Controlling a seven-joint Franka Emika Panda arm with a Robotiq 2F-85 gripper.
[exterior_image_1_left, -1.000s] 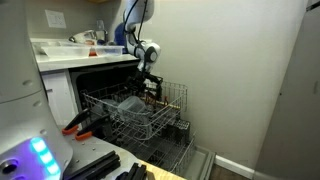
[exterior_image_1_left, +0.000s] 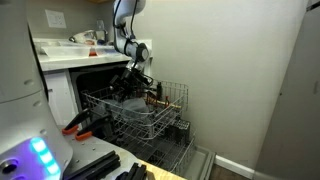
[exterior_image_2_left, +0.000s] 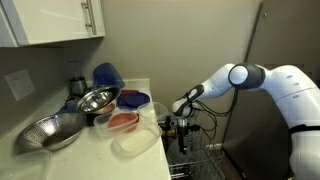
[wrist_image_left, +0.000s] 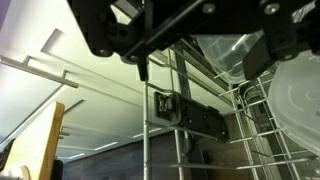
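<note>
My gripper (exterior_image_1_left: 130, 82) is low over the left part of the open dishwasher rack (exterior_image_1_left: 172, 92). In the wrist view its dark fingers (wrist_image_left: 143, 62) stand wide apart at the top, so the gripper is open. A clear plastic container (wrist_image_left: 222, 52) shows in the gap, lower down; no finger clearly grips it. A round translucent piece (wrist_image_left: 298, 100) sits at the right edge of the wrist view, over the rack's wires. Exterior view 2 shows the gripper (exterior_image_2_left: 182, 135) beside the counter's right edge, its fingertips hard to make out.
The white counter (exterior_image_2_left: 95, 158) carries a steel colander (exterior_image_2_left: 52, 132), a metal bowl (exterior_image_2_left: 98, 99), a clear container with something red (exterior_image_2_left: 122, 121) and a clear tub (exterior_image_2_left: 137, 140). A lower rack (exterior_image_1_left: 172, 150) extends beneath. A wall (exterior_image_1_left: 230, 70) stands behind; floor to the right is clear.
My gripper has come down and to the left, from above the rack's far side into its left part. Items on the counter have not visibly moved.
</note>
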